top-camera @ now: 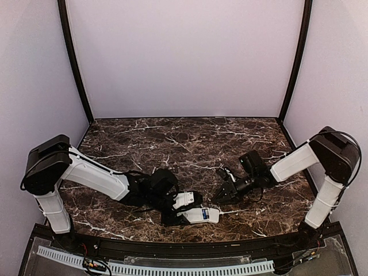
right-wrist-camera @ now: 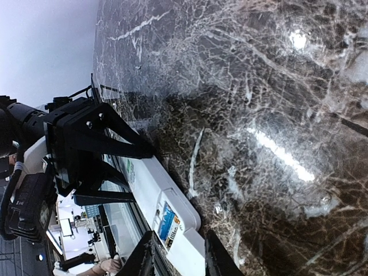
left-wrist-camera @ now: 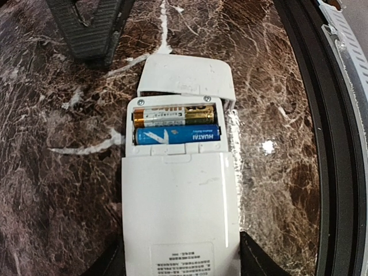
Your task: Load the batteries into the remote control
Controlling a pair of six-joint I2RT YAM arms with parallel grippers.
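Note:
The white remote point(left-wrist-camera: 179, 201) lies at the front of the table, its compartment open with two batteries inside: a gold-silver one point(left-wrist-camera: 172, 115) and a blue one point(left-wrist-camera: 176, 134). A white cover piece point(left-wrist-camera: 185, 75) sits at the compartment's end, slightly askew. My left gripper point(top-camera: 183, 213) is around the remote's other end, its fingertips at both sides in the left wrist view. My right gripper is just above and beside the cover end, its fingers parted; whether anything touches them is unclear.
The marble tabletop point(top-camera: 184, 138) is clear behind both arms. The table's dark front rim point(top-camera: 184, 246) runs close beside the remote.

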